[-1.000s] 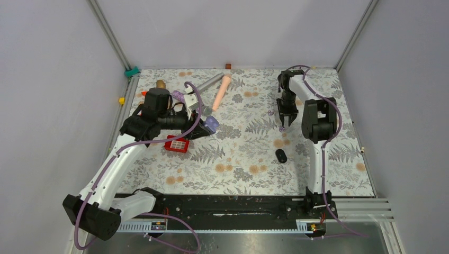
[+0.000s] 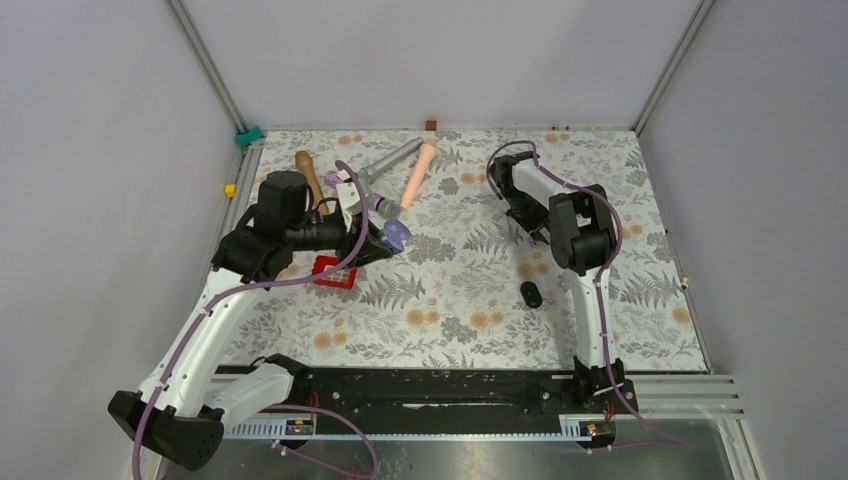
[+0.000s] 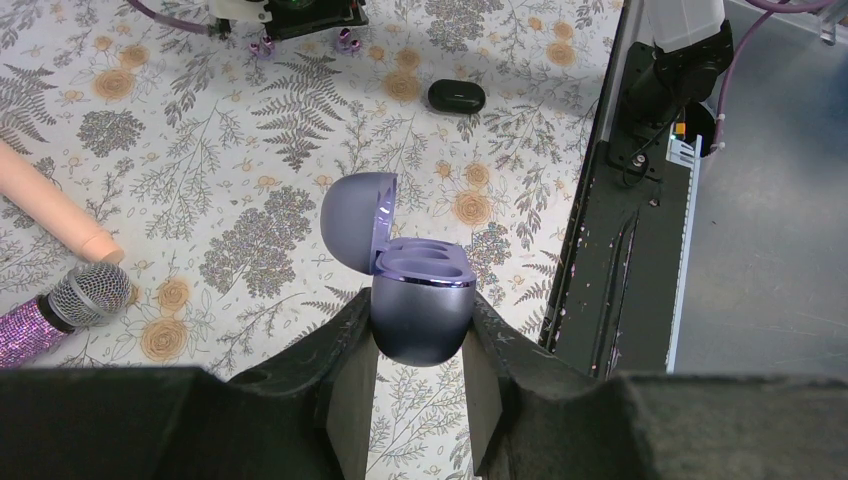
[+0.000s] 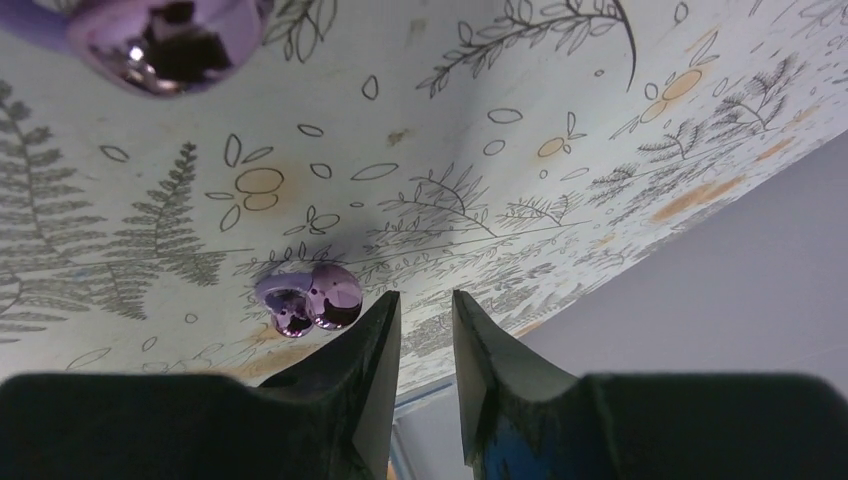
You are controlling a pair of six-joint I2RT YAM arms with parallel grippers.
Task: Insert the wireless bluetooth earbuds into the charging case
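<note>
The purple charging case (image 3: pixel 423 315) has its lid up, and my left gripper (image 2: pixel 376 250) is shut on its lower body, holding it above the table's left half. Two shiny purple earbuds lie on the patterned cloth. In the right wrist view, one earbud (image 4: pixel 165 45) looms large at the upper left, cut off by the frame edge. The other earbud (image 4: pixel 335 297) sits lower, just left of the left fingertip. My right gripper is part open, fingers pointing down close to the cloth, nothing between them. From above, the right arm hides one earbud.
A black mouse (image 2: pixel 531 294) lies in front of the right gripper. A red calculator-like item (image 2: pixel 335 272) is beneath the left arm. At the back left are a peach cylinder (image 2: pixel 419 174), a microphone (image 3: pixel 90 293) and a grey tube (image 2: pixel 394 158). The middle cloth is clear.
My right gripper has moved left and slightly toward the front, covering the farther earbud from above. The left arm with the case has shifted slightly left.
</note>
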